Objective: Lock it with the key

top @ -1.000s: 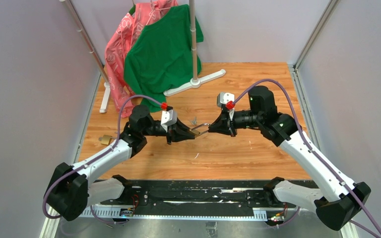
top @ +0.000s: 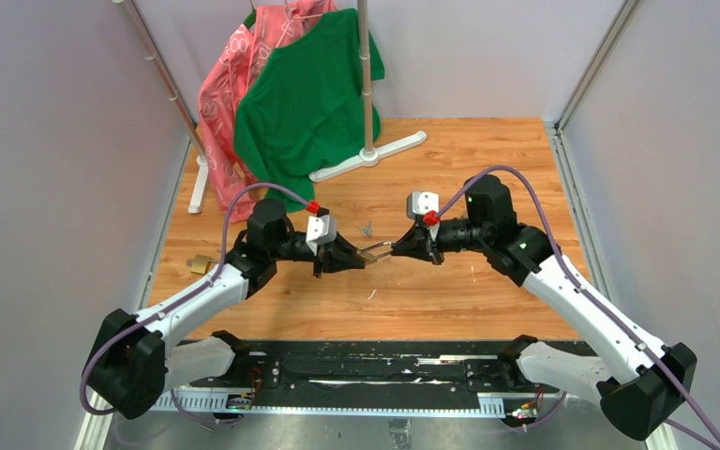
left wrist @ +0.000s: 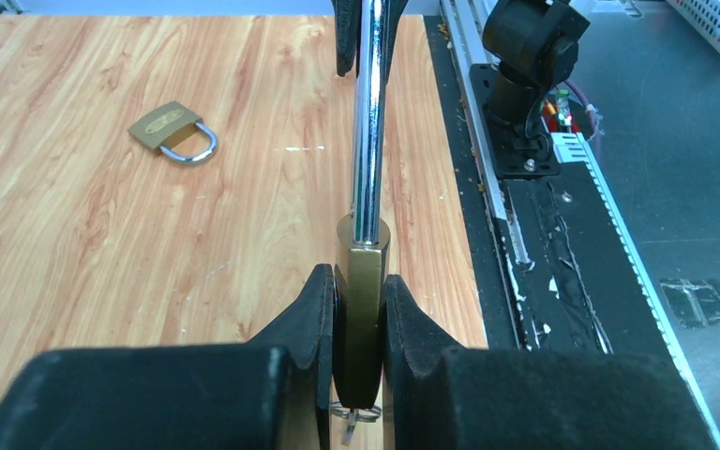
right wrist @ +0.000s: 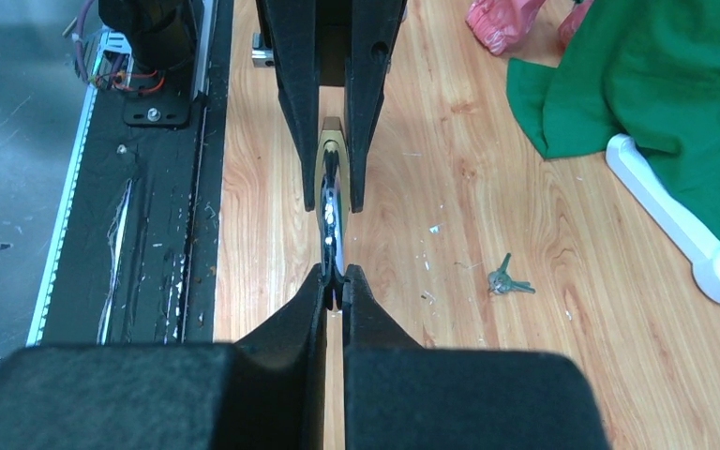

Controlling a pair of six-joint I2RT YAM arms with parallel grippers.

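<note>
A brass padlock (left wrist: 367,305) is held in the air between the two arms. My left gripper is shut on its body, one finger on each side. At the other end, my right gripper has closed on the silver shackle (right wrist: 332,206), pinching its curved end. Below the body, a key ring (left wrist: 356,412) with a key dangles in the left wrist view; whether a key sits in the keyhole is hidden. From above, the shackle (top: 376,249) spans the short gap between both grippers. I cannot tell whether it is latched.
A second brass padlock (left wrist: 171,127) lies on the wooden table at the left. A loose bunch of keys (right wrist: 508,278) rests behind the grippers. Farther back, a green shirt (top: 305,103) and a pink cloth (top: 228,94) hang on a stand (top: 367,157). The front tabletop is mostly clear.
My right arm has come down slightly and shifted a little left, with the shackle still between its fingers. The left arm has barely moved.
</note>
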